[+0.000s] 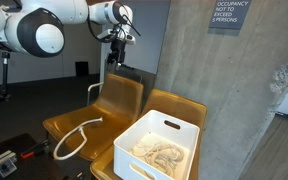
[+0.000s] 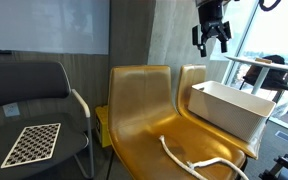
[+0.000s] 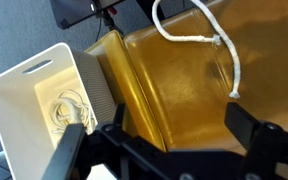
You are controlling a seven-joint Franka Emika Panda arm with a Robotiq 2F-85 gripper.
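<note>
A white rope (image 1: 68, 136) lies in a loose curve on the seat of a tan chair (image 1: 119, 100). From above, the wrist view has this rope (image 3: 233, 68) at the top right, with a wrapped spot partway along it. High over the chairs hangs my gripper (image 2: 213, 48), pointing down and well clear of the seat. Its fingers (image 3: 79, 152) are spread wide in the wrist view, and only chair surface shows between them. A white bin (image 1: 139, 160) stands on the neighbouring chair, with coiled pale rope (image 3: 69, 110) inside.
Beside the tan chairs, a dark chair (image 2: 32, 105) carries a checkered board (image 2: 35, 144). A concrete wall (image 1: 224, 90) rises behind the bin. A white table (image 2: 269, 66) stands at the far right. Air around the gripper is free.
</note>
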